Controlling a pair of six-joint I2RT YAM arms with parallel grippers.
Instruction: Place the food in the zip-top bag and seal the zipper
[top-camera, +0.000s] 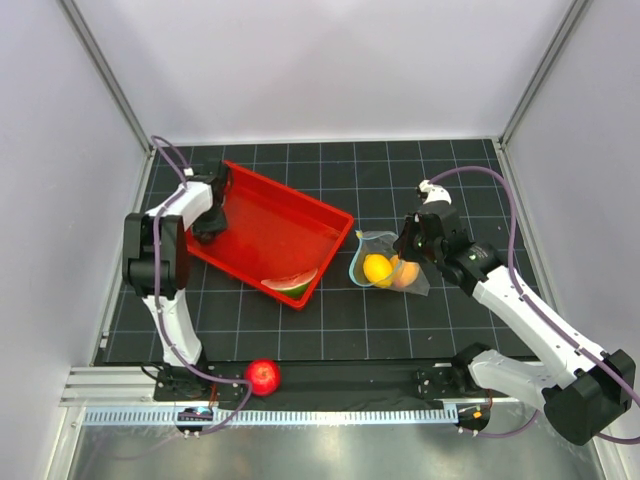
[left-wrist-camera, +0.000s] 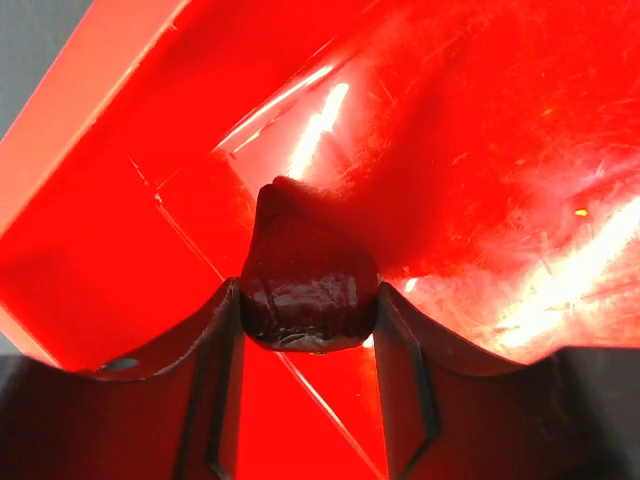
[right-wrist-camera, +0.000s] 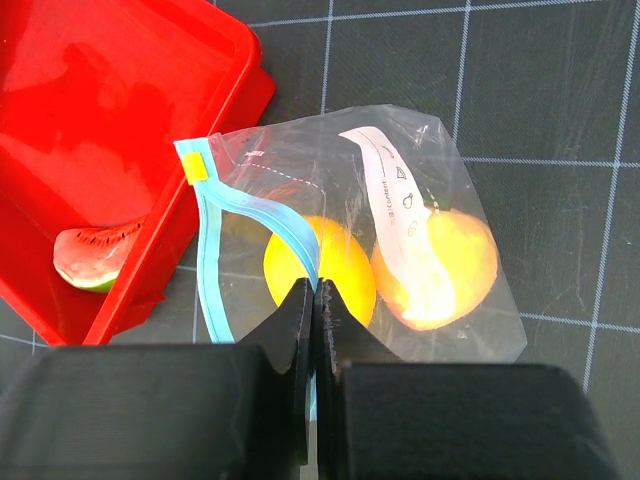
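Observation:
In the left wrist view a dark, glossy purple-brown food piece sits between the fingertips of my left gripper, which is shut on it in a corner of the red tray. My right gripper is pinched shut on the blue zip edge of the clear bag, holding its mouth partly apart. Inside the bag lie a yellow lemon-like fruit and an orange fruit. A watermelon slice rests in the tray's near right corner.
A red tomato-like ball lies at the front edge, outside the tiled mat. The bag lies just right of the tray. Mat beyond and in front of the bag is clear.

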